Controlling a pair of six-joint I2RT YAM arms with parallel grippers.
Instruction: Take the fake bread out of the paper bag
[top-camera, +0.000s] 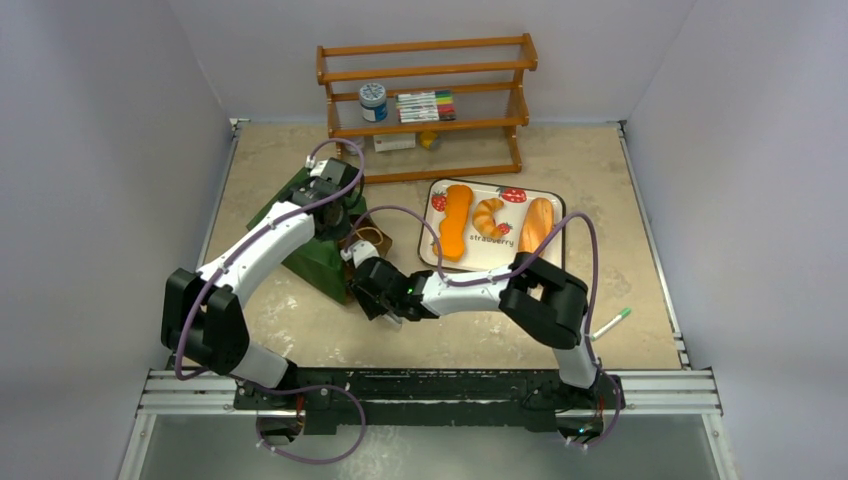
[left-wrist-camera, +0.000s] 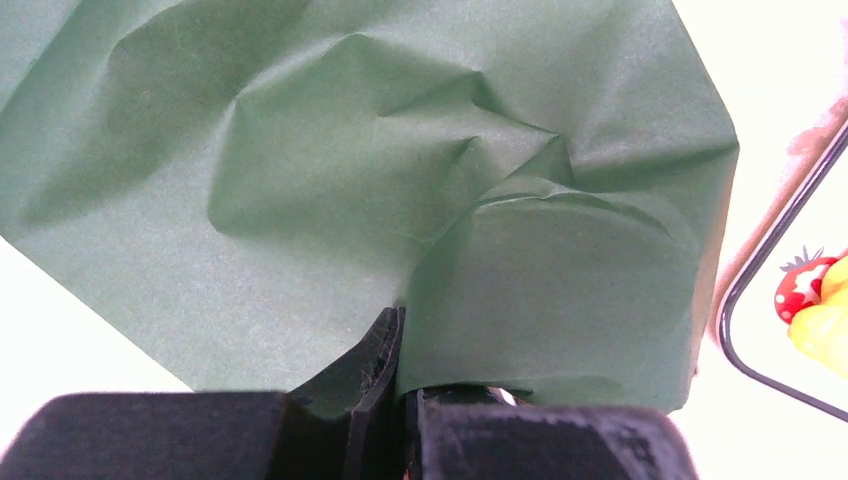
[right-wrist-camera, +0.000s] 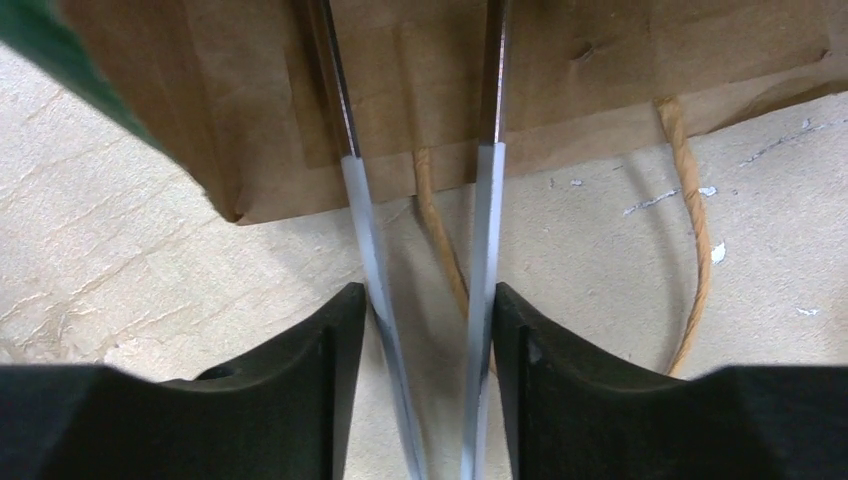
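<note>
The green paper bag (top-camera: 318, 268) lies on its side at the left, its brown mouth facing right. My left gripper is shut on a fold of the bag's paper; the flap hides part of its right fingertip. At the mouth, my right gripper holds a pair of tongs, partly open, their long arms (right-wrist-camera: 485, 220) reaching over the brown inside (right-wrist-camera: 580, 80). Nothing shows between them except a handle cord behind. No bread is visible within the bag. An orange bone-shaped bread (top-camera: 454, 222), a croissant (top-camera: 487, 218) and a long loaf (top-camera: 537, 226) lie on the strawberry tray (top-camera: 490, 263).
Twisted paper handles (right-wrist-camera: 690, 200) hang from the bag's mouth. Behind stands a wooden rack (top-camera: 425, 73) with a jar (top-camera: 373, 100) and markers (top-camera: 425, 106). A green-tipped pen (top-camera: 611, 323) lies at the right. The front middle of the table is clear.
</note>
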